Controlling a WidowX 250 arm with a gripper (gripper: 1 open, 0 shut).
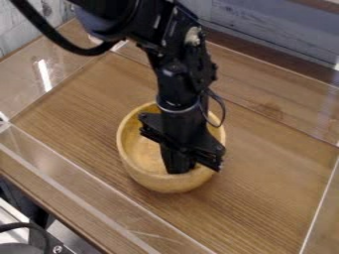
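Observation:
A yellow-tan bowl (135,147) sits on the wooden table (252,208) near the middle of the view. The black gripper (177,159) reaches down into it from above, its body covering much of the bowl's interior and right side. Its fingertips are low inside the bowl and appear shut; whether anything lies under them is hidden.
Bare wood lies to the right and left of the bowl. Clear plastic strips run along the table's left side. A pale wall borders the back, and a dark cable shows at the bottom left beyond the table edge.

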